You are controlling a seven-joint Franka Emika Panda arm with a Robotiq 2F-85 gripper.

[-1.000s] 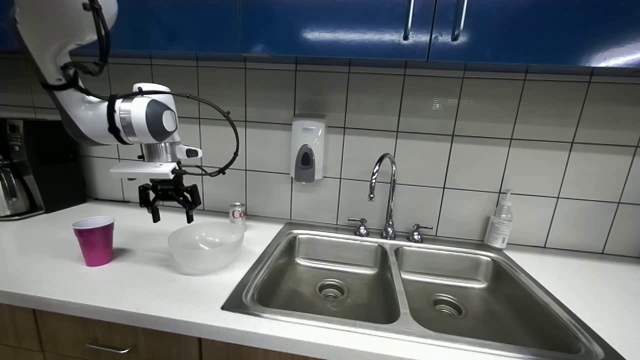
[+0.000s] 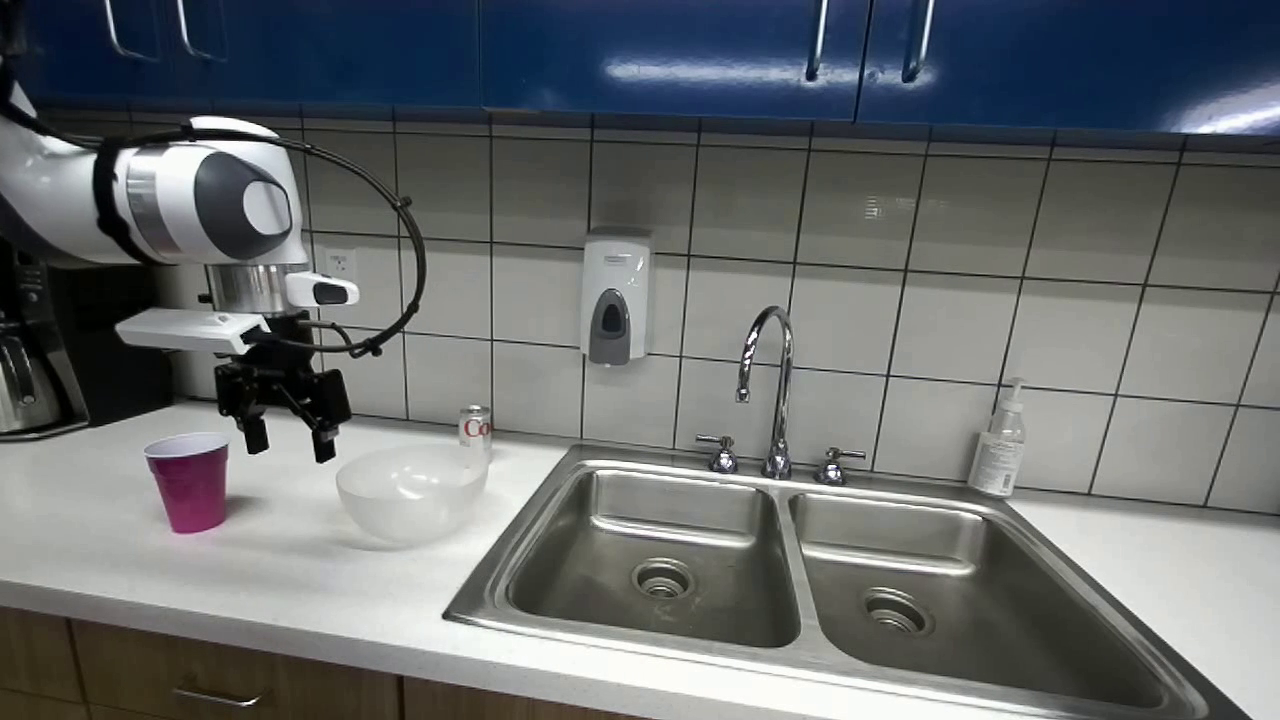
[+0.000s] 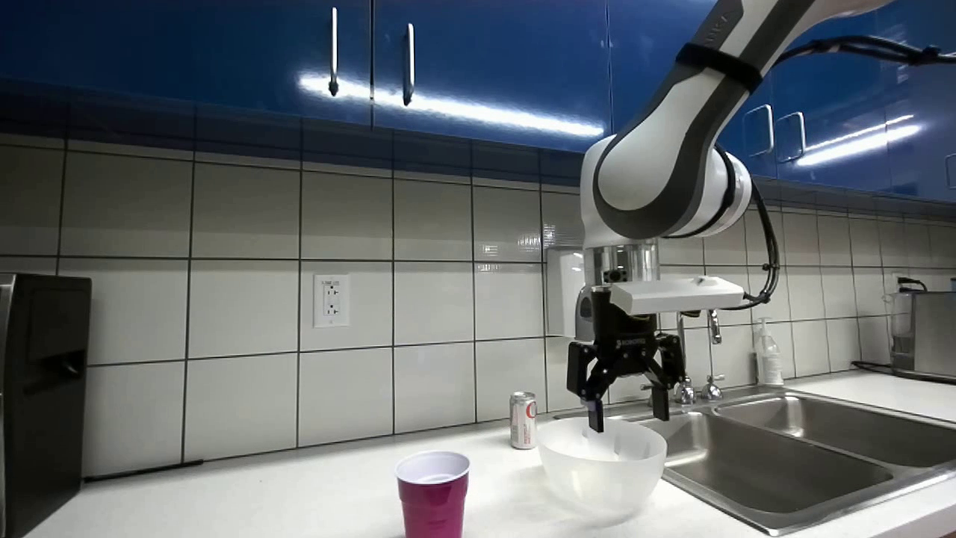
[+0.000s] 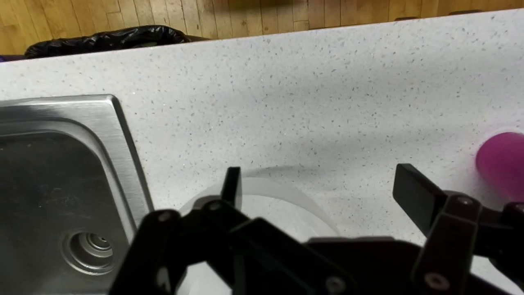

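Note:
My gripper (image 2: 290,442) hangs open above the counter in exterior view 1, between the magenta cup and the bowl, with nothing between its fingers. The cup (image 2: 192,486) is upright, with a white inside. A frosted translucent bowl (image 2: 402,504) stands to its right, and a silver soda can (image 2: 476,426) is behind the bowl. From exterior view 2 the gripper (image 3: 628,411) overlaps the bowl's rim (image 3: 556,439). In the wrist view the fingers are wide apart, partly hiding the bowl (image 4: 294,216); part of the cup (image 4: 506,164) shows at the right edge.
A double steel sink (image 2: 486,588) with a faucet (image 2: 780,396) lies right of the bowl. A black coffee maker (image 2: 102,342) stands far left, and a soap bottle (image 2: 998,450) is behind the sink. Blue cabinets hang above. Bare counter (image 2: 288,594) runs along the front.
The arm and gripper have shifted left in exterior view 1, away from over the bowl's left side and toward the cup. The gripper stays open. Cup, bowl and can have not moved.

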